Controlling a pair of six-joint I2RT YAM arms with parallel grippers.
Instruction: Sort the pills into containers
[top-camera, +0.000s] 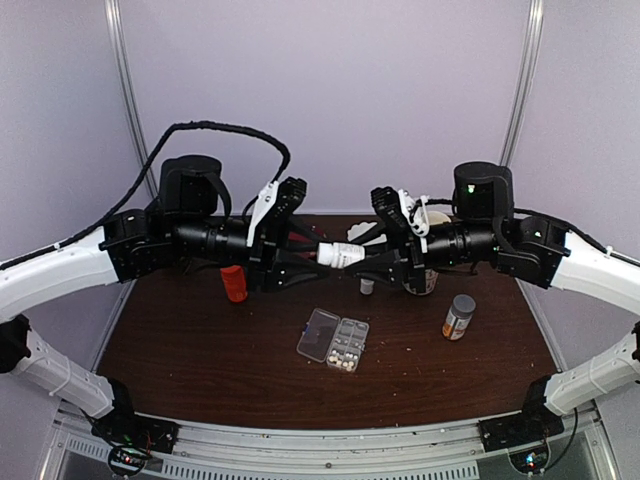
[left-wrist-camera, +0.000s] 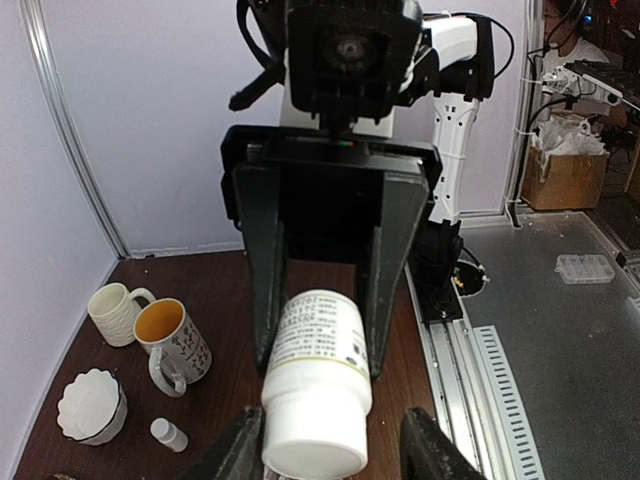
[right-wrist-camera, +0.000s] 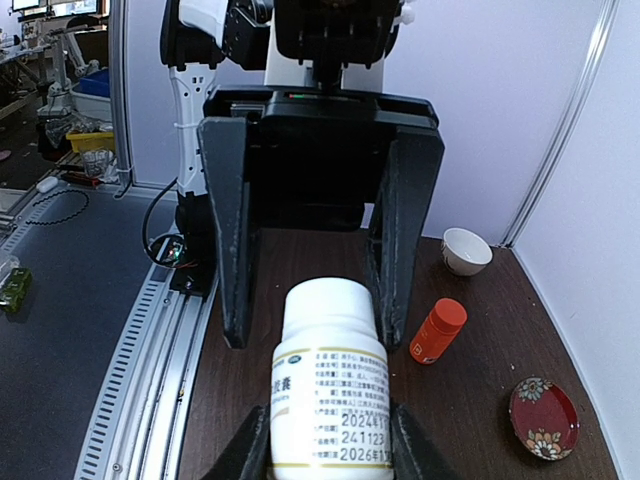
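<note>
Above the table, a white pill bottle (top-camera: 341, 255) lies sideways between the arms. Its labelled body (right-wrist-camera: 331, 410) is clamped by my right gripper (top-camera: 358, 255), which is shut on it. Its white cap (left-wrist-camera: 315, 435) points toward my left gripper (top-camera: 318, 256). That gripper is open, with its fingers (right-wrist-camera: 236, 240) on either side of the cap and a gap visible around it. Below on the table, a clear pill organizer (top-camera: 347, 345) stands with its lid (top-camera: 319, 335) folded back; several pale pills (top-camera: 342, 360) sit in its near compartments.
An orange-red bottle (top-camera: 233, 284) stands at left, a grey-capped bottle (top-camera: 459, 317) at right. A small white bottle (left-wrist-camera: 169, 434), two mugs (left-wrist-camera: 174, 340) and a white bowl (left-wrist-camera: 92, 405) are behind the right arm. A red floral dish lies at the back left.
</note>
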